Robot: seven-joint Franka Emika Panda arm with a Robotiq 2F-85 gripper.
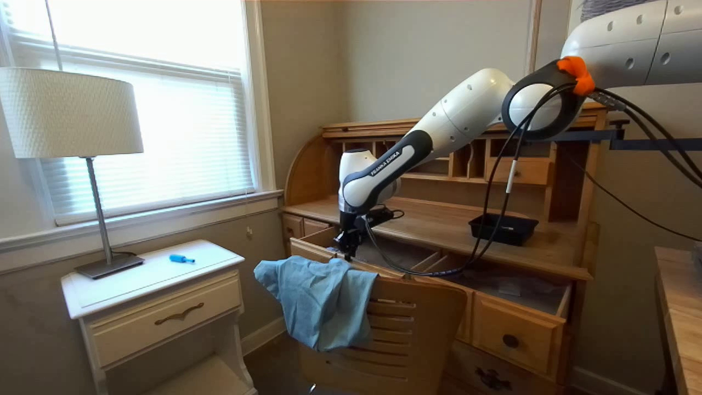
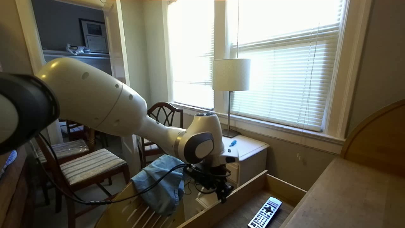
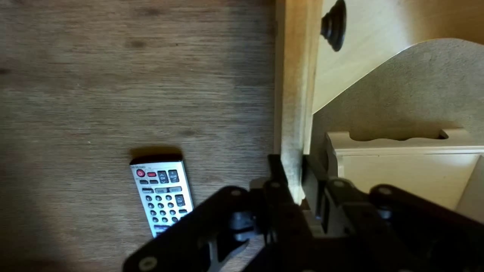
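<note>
My gripper is astride the top edge of the pulled-out drawer's front panel [image 3: 297, 72], one finger [image 3: 277, 170] on the inner side and the other outside. The fingers stand part open with the wooden panel between them; whether both fingers touch it is hard to tell. In the second exterior view the gripper [image 2: 224, 195] is at the drawer's front edge, beside the blue cloth. A silver remote control [image 3: 163, 195] lies on the drawer floor, left of the fingers in the wrist view; its lower end is hidden by the gripper.
A chair [image 1: 421, 322] draped with a blue cloth [image 1: 319, 296] stands close in front of the drawers. Another drawer [image 1: 520, 289] is pulled out on the right. On the desktop sits a black tray [image 1: 503, 228]. A white nightstand [image 1: 158, 280] carries a lamp and a blue marker [image 1: 181, 259].
</note>
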